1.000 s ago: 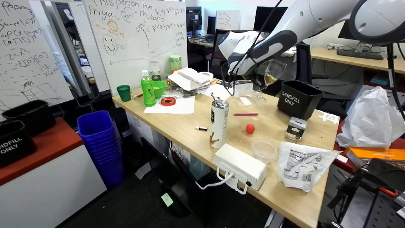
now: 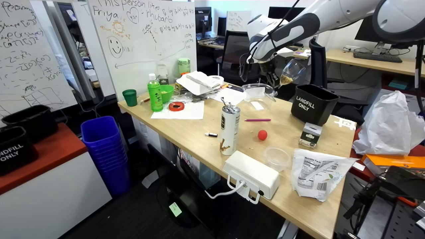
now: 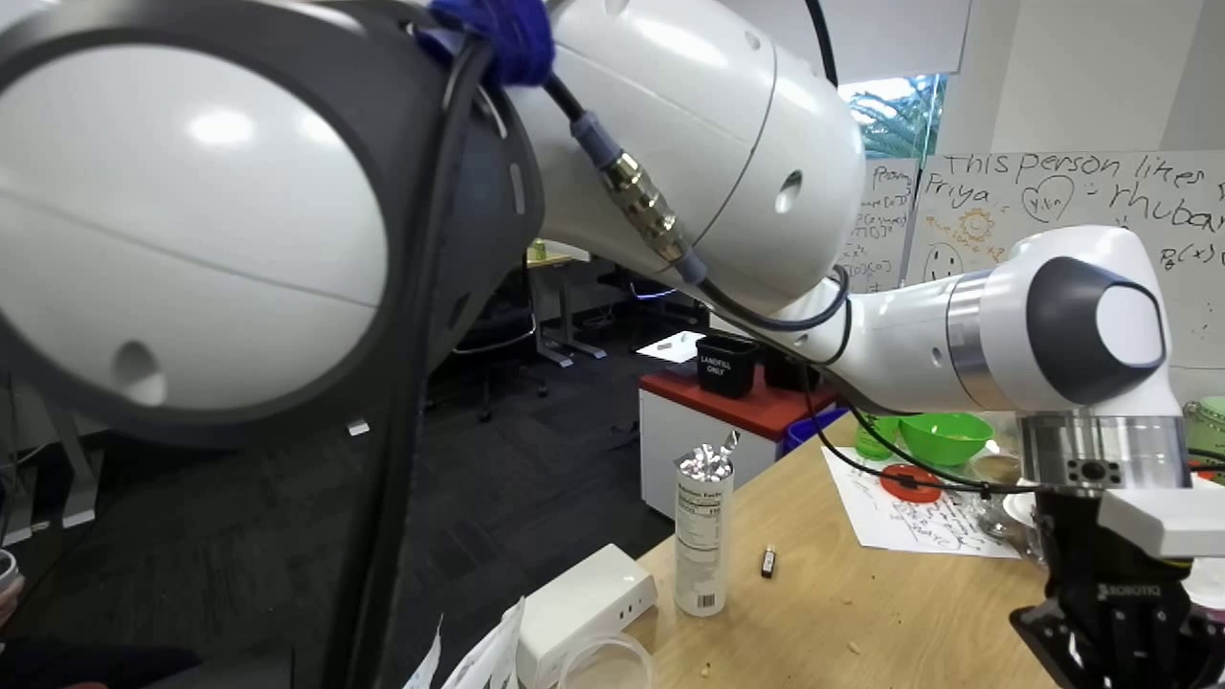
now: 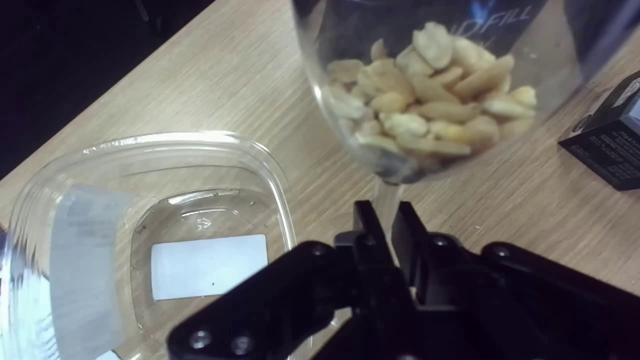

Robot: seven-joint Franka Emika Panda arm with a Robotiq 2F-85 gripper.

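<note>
Peanuts [image 4: 432, 96] fill the lower part of a clear wine glass [image 4: 336, 114], whose stem runs down between my fingers. My gripper is shut on that stem. In exterior view 1 the glass [image 2: 293, 68] is tilted, its mouth toward the upper right, and hangs above the table's far side, with my gripper [image 2: 275, 83] beside it. A clear plastic container [image 4: 279, 192] stands on the table at the left in the wrist view, apart from the glass bowl. In exterior view 2 the fingertips fall outside the picture and the glass does not show.
A black landfill bin [image 2: 314, 104] and a small black box [image 2: 310, 135] stand to the right. A tall can [image 2: 229, 129], a red ball [image 2: 262, 135] and a purple marker [image 2: 257, 119] occupy the middle. Bare tabletop lies between them.
My arm's wrist has shifted right in exterior view 1. The glass was nearly upright a second ago and now leans more to the right, with the peanuts still inside.
</note>
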